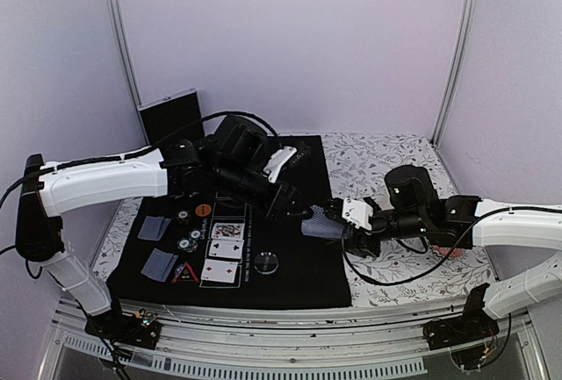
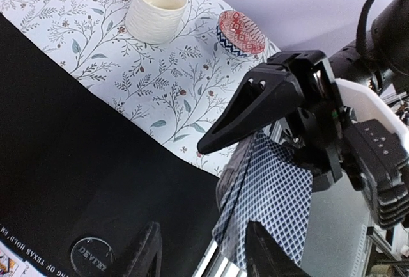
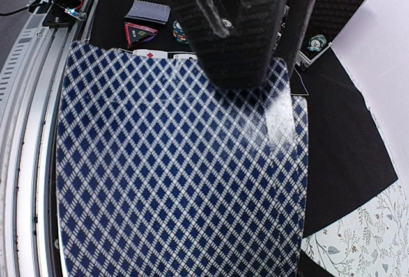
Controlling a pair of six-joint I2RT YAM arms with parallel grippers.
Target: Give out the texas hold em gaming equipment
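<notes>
Blue-and-white patterned cards (image 3: 179,174) fill most of the right wrist view, with my right gripper (image 1: 344,226) part open at them near the mat's right edge. One dark fingertip (image 3: 236,75) lies over their upper edge. Just to the left, my left gripper is part open, its fingers apart and part of the patterned cards seen between them. Three face-up cards (image 1: 226,249) lie in a column on the black mat (image 1: 299,283). At the mat's left are face-down cards (image 1: 160,264) and another face-down pair (image 1: 154,227).
A round dealer button (image 1: 266,262) lies right of the face-up cards. Several chips (image 1: 189,244) and a red-edged triangular piece (image 1: 184,273) sit to their left. An open black case (image 1: 171,118) stands behind. A white cup (image 2: 156,11) and patterned bowl (image 2: 240,32) are on the floral cloth.
</notes>
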